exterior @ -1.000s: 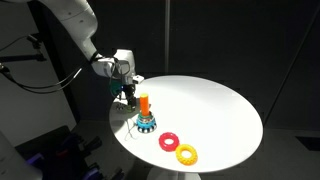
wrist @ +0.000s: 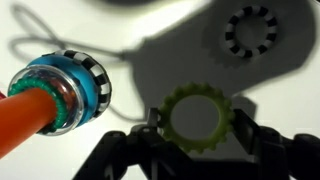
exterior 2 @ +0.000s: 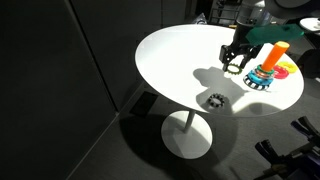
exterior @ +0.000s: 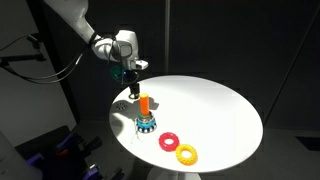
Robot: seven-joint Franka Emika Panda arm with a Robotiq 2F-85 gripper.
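Note:
A yellow-green scalloped ring is gripped across its width by my gripper in the wrist view. In exterior view 1 the gripper holds it above the table, left of and behind the stacking toy. That toy has an orange post and a base bearing blue and other coloured rings; in the wrist view its orange post rises at the left. A black-and-white ring lies flat on the table, apart from the held ring. In exterior view 2 this patterned ring is near the table edge.
A red ring and a yellow ring lie on the round white table, near its front edge. The table's right and back parts are clear. A cable hangs beside the arm.
In exterior view 1 my gripper has risen and shifted slightly right, and the ring it holds now shows clear above the table. The toy and the loose rings have stayed put.

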